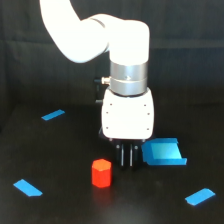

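Note:
A red hexagonal block stands upright on the black table, left of my gripper and nearer the camera. My gripper hangs from the white arm just right of the block and apart from it in the picture. Its dark fingers are close together and look shut, with nothing visible between them. They are hard to make out against the black background. Right of the gripper lies a blue square tray, its left part partly behind the hand.
Blue tape strips mark the table at the back left, front left and front right. The rest of the black surface looks clear. A dark curtain hangs behind.

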